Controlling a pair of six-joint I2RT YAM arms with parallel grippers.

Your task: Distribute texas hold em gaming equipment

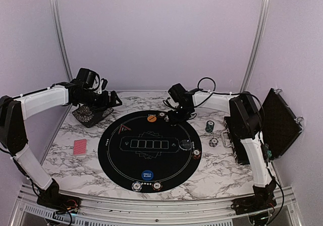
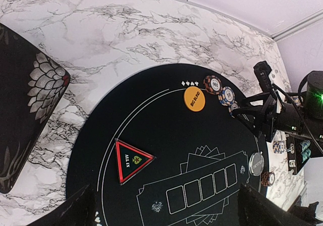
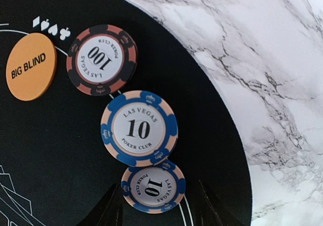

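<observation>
Three poker chips lie at the far edge of the round black mat (image 1: 116, 155). In the right wrist view these are a dark 100 chip (image 3: 101, 59), a blue-rimmed 10 chip (image 3: 139, 129) and a smaller-looking blue-rimmed 10 chip (image 3: 153, 188). That last chip sits between the spread fingers of my right gripper, with gaps on both sides. An orange big blind disc (image 3: 31, 67) is left of the 100 chip. The red-edged all-in triangle (image 2: 132, 160) rests on the mat's left part. Left of the mat, my left gripper hangs open and empty.
The small blind disc (image 1: 147, 175) and chips are at the mat's front. A green chip stack (image 1: 209, 126) and loose chips (image 1: 213, 142) stand right of the mat, before an open case (image 1: 277, 120). Red cards (image 1: 79, 147) lie left; a dark patterned box (image 1: 90, 116) sits behind them.
</observation>
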